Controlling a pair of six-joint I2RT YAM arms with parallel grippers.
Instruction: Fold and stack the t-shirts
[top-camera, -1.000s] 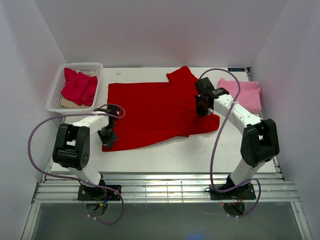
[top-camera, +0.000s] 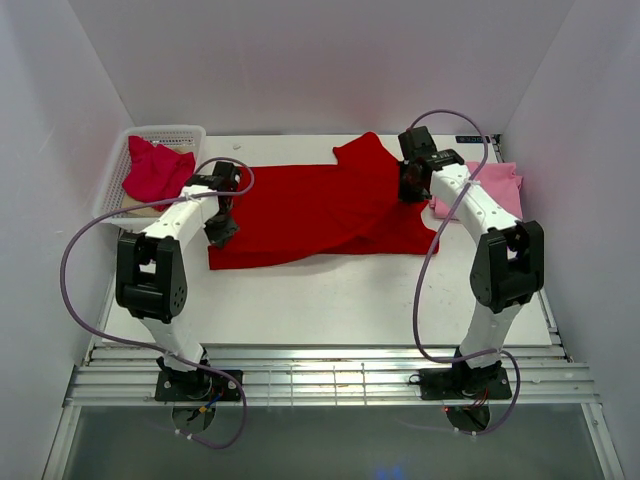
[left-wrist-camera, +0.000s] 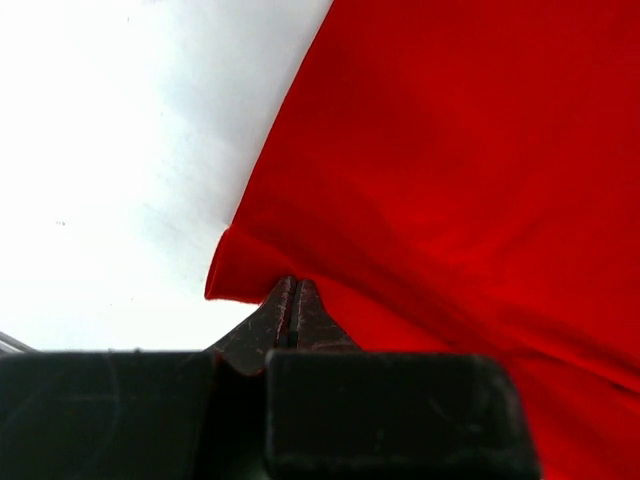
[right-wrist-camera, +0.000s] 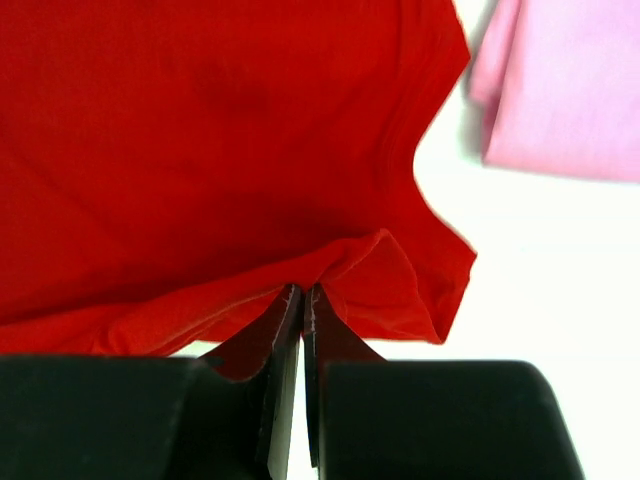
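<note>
A red T-shirt lies spread on the white table, its front part doubled back in a band. At its front-left corner my left gripper is shut, its tips at the fabric's edge; how much cloth is between them is hidden. My right gripper is shut on a raised fold of the same shirt near its right end. A folded pink shirt lies to the right, close beside the red one.
A white basket at the back left holds a crumpled red garment over something beige. The table's front strip is bare. Walls stand at both sides and behind.
Both grippers have moved toward the back of the table, and the red shirt's front edge has come back with them, narrowing the spread cloth and leaving more bare table in front.
</note>
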